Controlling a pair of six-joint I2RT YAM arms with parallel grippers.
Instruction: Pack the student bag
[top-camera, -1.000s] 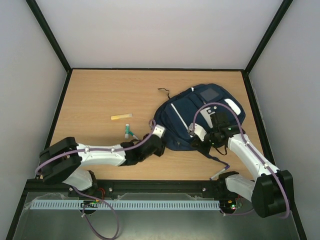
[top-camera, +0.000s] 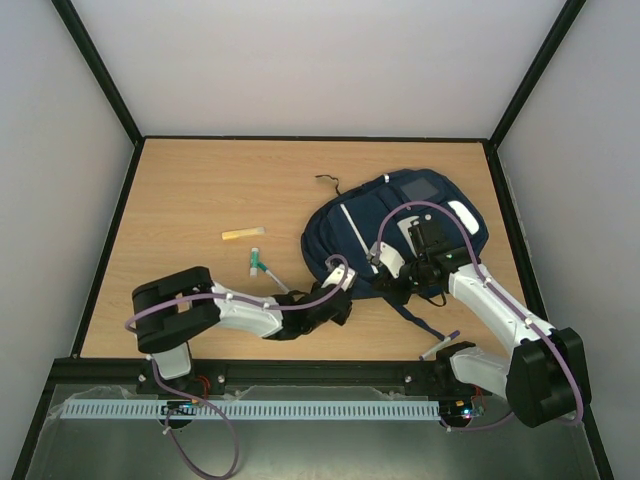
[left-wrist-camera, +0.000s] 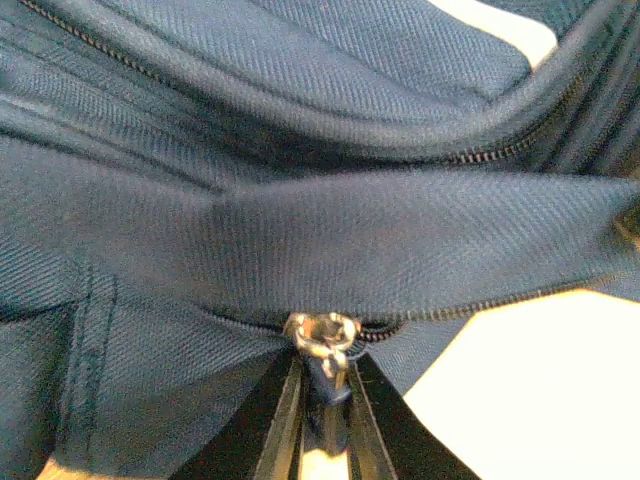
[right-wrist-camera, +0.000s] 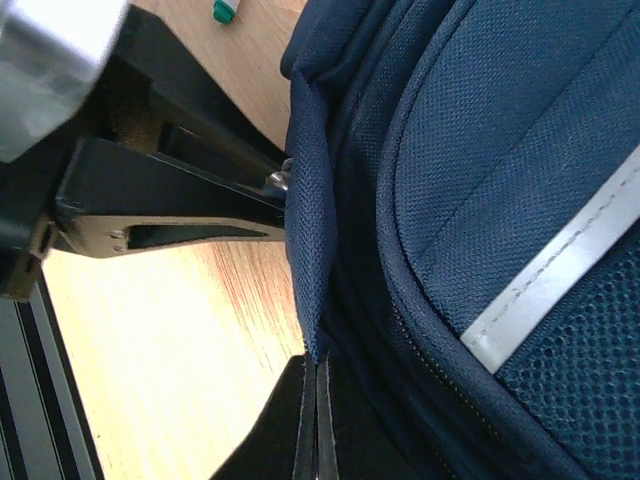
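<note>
The dark blue student bag (top-camera: 350, 235) lies on the right part of the table. In the left wrist view, a metal zipper slider with a dark pull tab (left-wrist-camera: 325, 337) hangs from the zipper at the fabric edge. My left gripper reaches up to it, its fingers slightly apart on both sides of the tab; whether they press on it I cannot tell. My right gripper is shut with the thin fold of bag fabric (right-wrist-camera: 312, 230) running into its tips. The bag's inside is hidden.
A yellow stick-like item (top-camera: 243, 233) and a white-and-green tube (top-camera: 254, 262) lie left of the bag. Beside the left arm is another green-tipped item (top-camera: 270, 273). A white marker (top-camera: 440, 345) lies at the front right. The table's left half is mostly free.
Over the last second my left gripper has moved right to the bag's front edge. My right gripper has shifted slightly left.
</note>
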